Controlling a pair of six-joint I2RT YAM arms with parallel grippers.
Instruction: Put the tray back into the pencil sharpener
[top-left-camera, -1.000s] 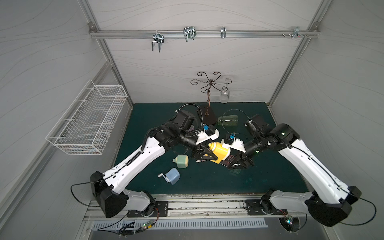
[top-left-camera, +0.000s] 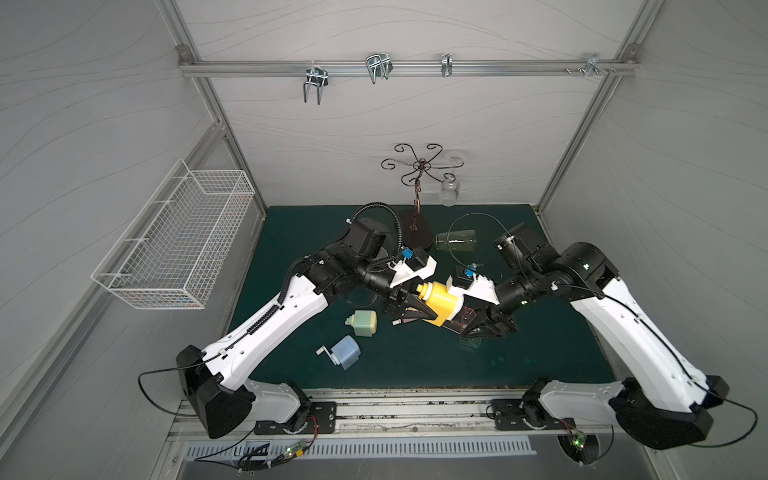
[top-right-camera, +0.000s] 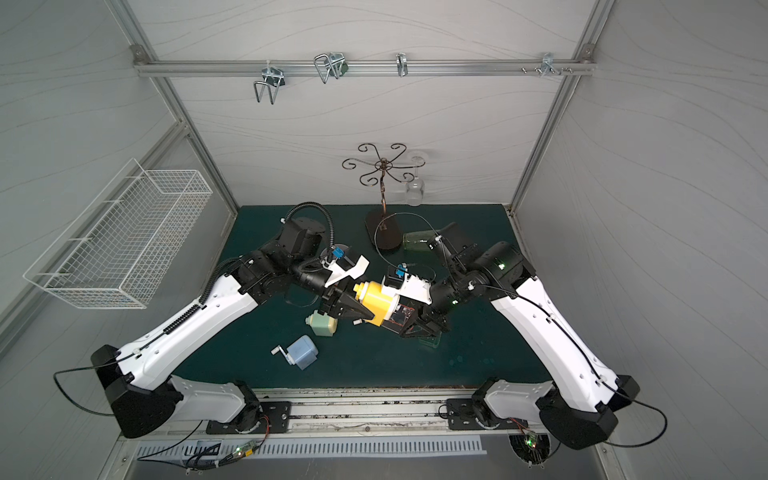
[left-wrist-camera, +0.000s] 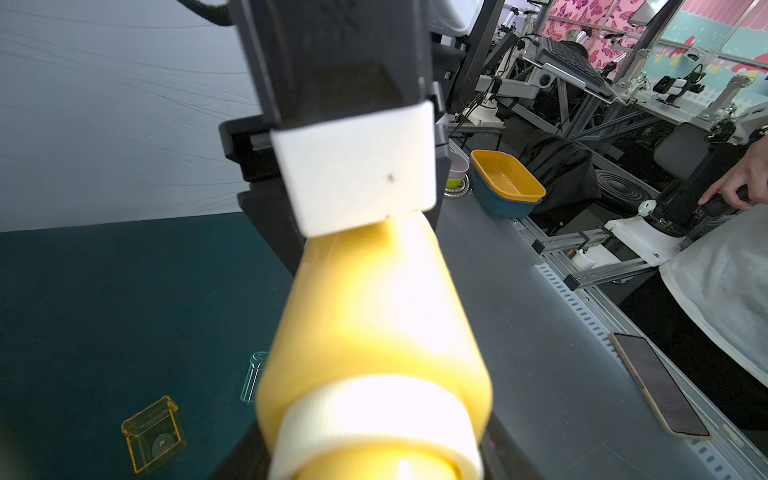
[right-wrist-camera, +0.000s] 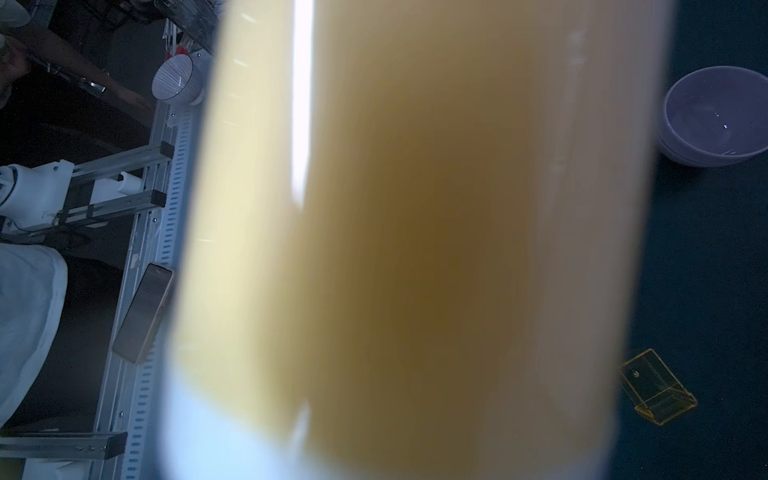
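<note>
The yellow pencil sharpener, with a white end, is held tilted above the table between the two arms. My left gripper is shut on its neck side. At the other end my right gripper closes on it, its contact mostly hidden. A dark piece sits at that end, and I cannot tell what it is. In the left wrist view the sharpener fills the middle; in the right wrist view its blurred body blocks most of the picture. A clear amber tray lies empty on the table.
A green sharpener and a blue sharpener with a crank stand at front left. A teal tray, a purple bowl, a green glass and a dark metal stand are also around. The table's front right is clear.
The right arm has shifted slightly to the right, its end moving a little with the sharpener's white end. The left arm has barely moved, and both grippers stay at the sharpener.
</note>
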